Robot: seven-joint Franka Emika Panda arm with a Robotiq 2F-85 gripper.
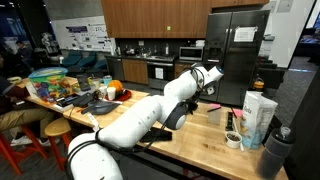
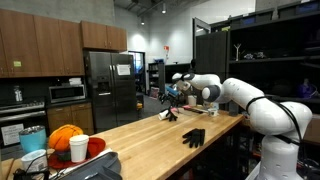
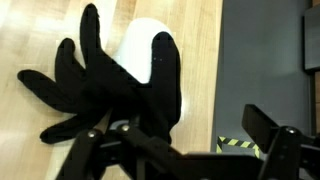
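A black glove [image 3: 110,85] lies with its fingers spread on the wooden table, partly over a white rounded object [image 3: 143,42]. My gripper is open at the lower part of the wrist view, its left finger overlapping the glove's lower edge and its right finger over the dark area past the table edge. Nothing shows held between them. In exterior view 2 the gripper [image 2: 172,97] hangs over the far part of the table, above the glove and the white object [image 2: 164,115]. Whether it touches the glove cannot be told.
A second black glove [image 2: 193,136] lies nearer the arm's base. On the table's right side in exterior view 1 stand a bag [image 1: 257,118], a small bowl [image 1: 233,139] and a dark canister [image 1: 274,152]. Much of the wooden tabletop [image 2: 135,140] is bare.
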